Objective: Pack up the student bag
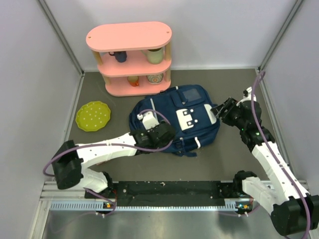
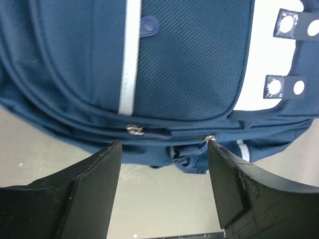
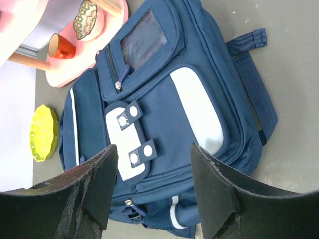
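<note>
The navy backpack [image 1: 187, 122] lies flat on the grey table, with white patches and button straps on its front. My left gripper hovers over its lower part. Its fingers are apart, and the bag's lower edge with zipper pulls [image 2: 134, 130] shows beyond the gap. From above, the left arm covers much of the bag's left side. My right gripper is open at the bag's right edge, near the long white patch [image 3: 198, 110]; nothing is between its fingers. In the right wrist view the bag's front pocket with a clear window [image 3: 144, 39] shows.
Behind the bag stands a pink shelf [image 1: 128, 36] holding a dark blue mug [image 1: 119, 57], a pale green pitcher [image 1: 154, 56], an orange cup [image 1: 133, 80] and a patterned bowl [image 1: 155, 78]. A yellow-green plate [image 1: 93, 116] lies at left. The table's right side is partly free.
</note>
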